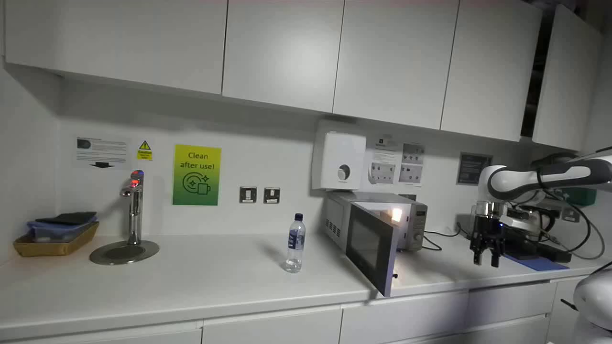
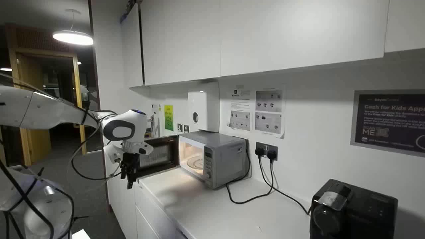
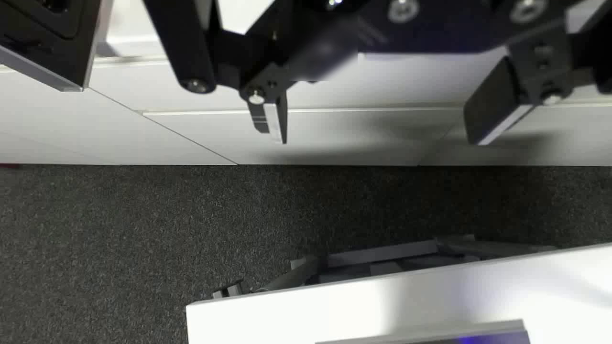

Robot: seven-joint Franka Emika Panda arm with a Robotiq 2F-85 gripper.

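Note:
The grey microwave [image 1: 367,199] stands on the counter with its door [image 1: 370,246] swung wide; its inside is lit. In the second exterior view, a glass turntable [image 2: 195,162] shows inside the microwave [image 2: 227,153], with nothing visible on it. My gripper [image 1: 486,263] is to the right of the door, in front of the counter and clear of it. Seen from the wrist, the gripper is open, its fingers well apart and only cabinet fronts and floor behind the gap. The door's edge [image 3: 71,89] enters that view at the upper left.
An upright plastic bottle [image 1: 295,243] stands left of the microwave. Farther left are a tap [image 1: 135,209] and a basket [image 1: 54,243]. A black coffee machine [image 2: 354,211] and cables [image 2: 249,199] occupy the counter's other side. A white surface [image 3: 287,315] lies below the wrist.

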